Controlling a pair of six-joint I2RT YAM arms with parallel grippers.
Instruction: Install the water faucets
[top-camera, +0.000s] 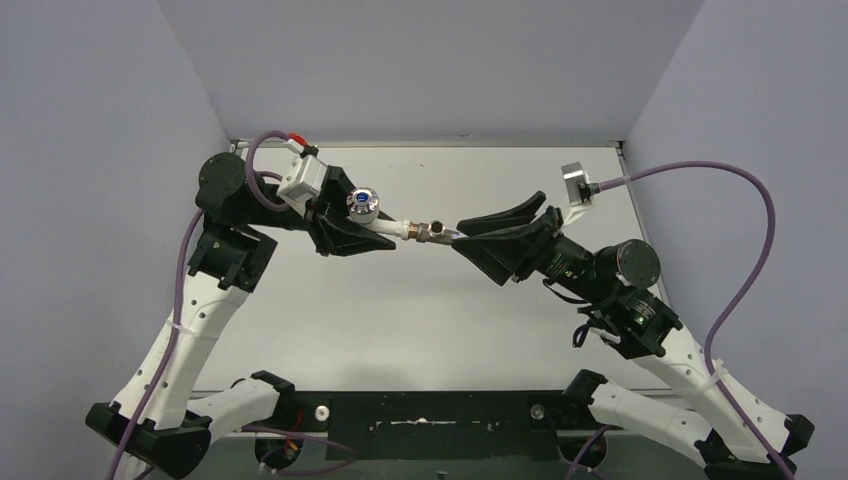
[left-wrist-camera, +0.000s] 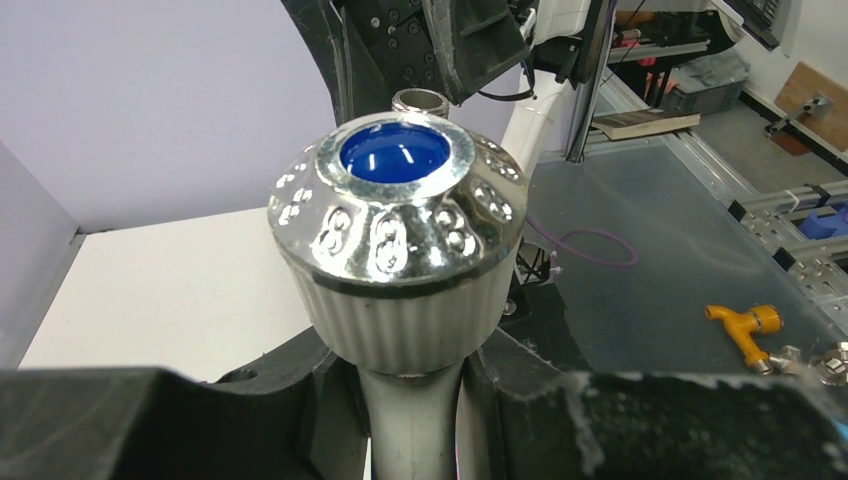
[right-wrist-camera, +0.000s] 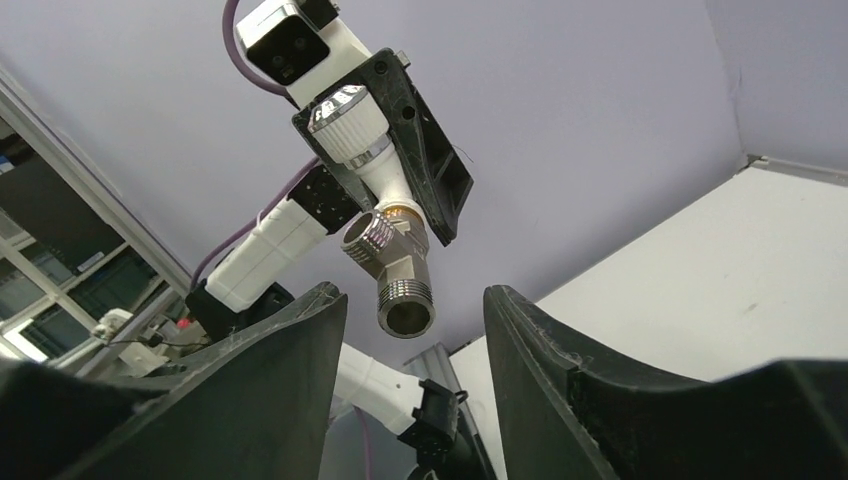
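A white faucet (top-camera: 390, 228) with a chrome knob and blue cap (left-wrist-camera: 395, 152) is held in the middle of the workspace. My left gripper (top-camera: 374, 224) is shut on its white body, just below the knob in the left wrist view. A metal branched fitting (right-wrist-camera: 405, 262) is joined to the faucet's other end, its threaded open mouth facing my right gripper (top-camera: 457, 235). The right fingers (right-wrist-camera: 545, 350) are spread part way, with clear space on both sides of that mouth and no contact visible. How far the mouth reaches between the fingertips is hard to tell.
An orange faucet (left-wrist-camera: 746, 330) and metal fittings (left-wrist-camera: 832, 362) lie on the grey surface at the right of the left wrist view. Below the arms, the white tabletop (top-camera: 430, 320) is bare. Purple cables (top-camera: 762, 220) loop beside both arms.
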